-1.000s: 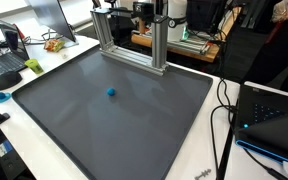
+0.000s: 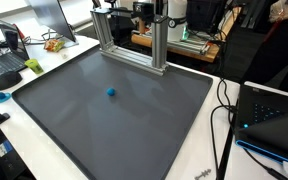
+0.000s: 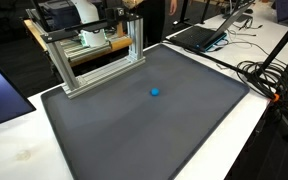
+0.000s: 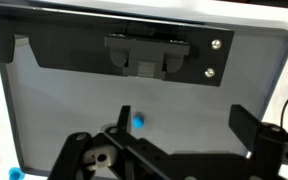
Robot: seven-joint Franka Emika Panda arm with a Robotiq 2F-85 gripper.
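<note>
A small round blue object (image 2: 111, 92) lies on the dark grey mat (image 2: 84, 130), away from its edges. The same blue object (image 3: 155, 92) shows in exterior view 2, on the side toward the laptop. From the wrist camera, the blue object (image 4: 138, 121) appears just past my gripper, whose two black fingers stand wide apart at the bottom of that view. Nothing sits between the fingers. How high the gripper is above the mat cannot be judged.
A metal frame (image 2: 134, 50) with a black crossbar stands along one edge of the mat. A black laptop (image 2: 4, 65) and small coloured items lie on the white table past the mat. Cables (image 3: 267, 80) run near one corner. Most of the mat is bare.
</note>
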